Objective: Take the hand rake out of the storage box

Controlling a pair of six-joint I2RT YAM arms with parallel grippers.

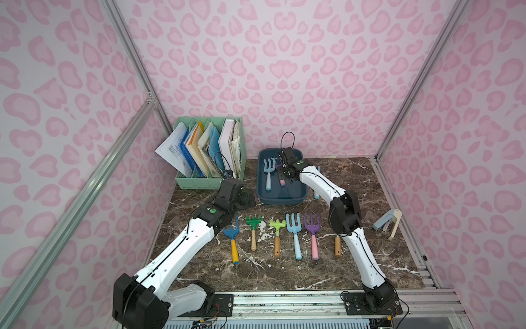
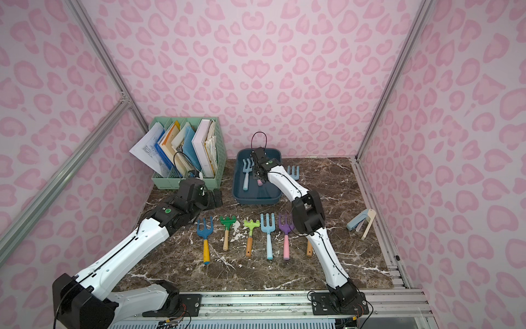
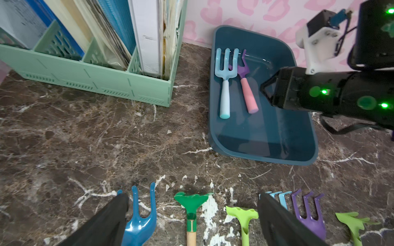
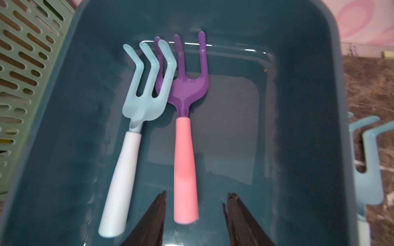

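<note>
The dark teal storage box [image 3: 262, 143] holds two hand rakes: a light blue one with a pale handle [image 4: 123, 176] on the left, and a purple one with a pink handle [image 4: 183, 164] beside it, partly under the blue tines. My right gripper hangs over the box, open, its fingertips above the pink handle's end, holding nothing. My left gripper stands open and empty in front of the box to the left, above the row of rakes on the marble worktop.
A green file organizer [image 1: 202, 183] stands left of the box. Several rakes, like the blue-yellow one [image 1: 234, 249], lie along the front. Another light blue rake [image 4: 367, 184] lies right of the box, and a folded tool [image 1: 386, 222] at the far right.
</note>
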